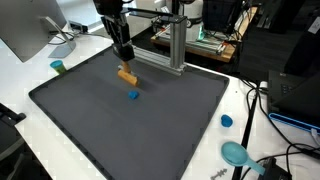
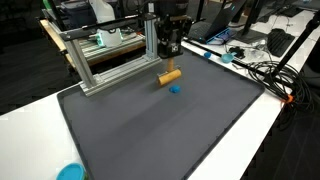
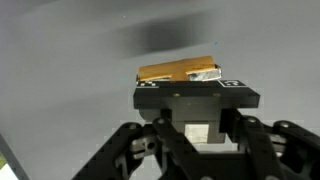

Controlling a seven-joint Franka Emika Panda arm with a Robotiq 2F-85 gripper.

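My gripper (image 2: 171, 52) points down and is shut on an orange-brown wooden piece (image 2: 170, 77), a cylinder with a short upright stem like a small mallet. In exterior view 1 the cylinder (image 1: 127, 76) hangs tilted beneath the black gripper. From the wrist, the dark gripper front (image 3: 197, 97) covers most of the wooden piece (image 3: 180, 70), whose upper edge shows beyond it. How the fingers meet the stem is hidden there. A small blue object (image 1: 133, 95) lies on the dark mat, close by the cylinder; the other exterior view has this blue object (image 2: 175, 89) just right of it.
Most of the grey mat (image 1: 140, 125) is bare. A metal frame (image 2: 118, 75) stands along its back edge. Off the mat are a blue round thing (image 1: 226, 121), a teal ladle-like item (image 1: 238, 155) and a blue-topped green cup (image 1: 58, 67).
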